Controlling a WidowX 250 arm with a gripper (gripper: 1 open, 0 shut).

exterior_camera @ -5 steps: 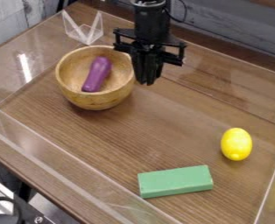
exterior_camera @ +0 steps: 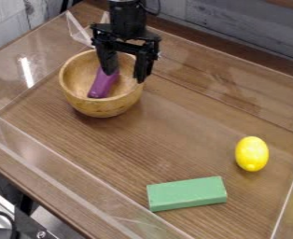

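My black gripper [exterior_camera: 124, 54] hangs over the wooden bowl [exterior_camera: 101, 105] at the upper left, its fingers spread open around the bowl's upper interior. A purple elongated object [exterior_camera: 102, 85] lies inside the bowl, just below and left of the gripper. I cannot tell whether the fingers touch it.
A yellow lemon-like object [exterior_camera: 251, 154] lies on the right of the wooden table. A green block [exterior_camera: 187, 193] lies near the front. A clear plastic piece sits behind the bowl, partly hidden by the arm. The middle of the table is clear.
The gripper has moved left, from beside the bowl's right side to over the bowl. The objects on the table look unmoved.
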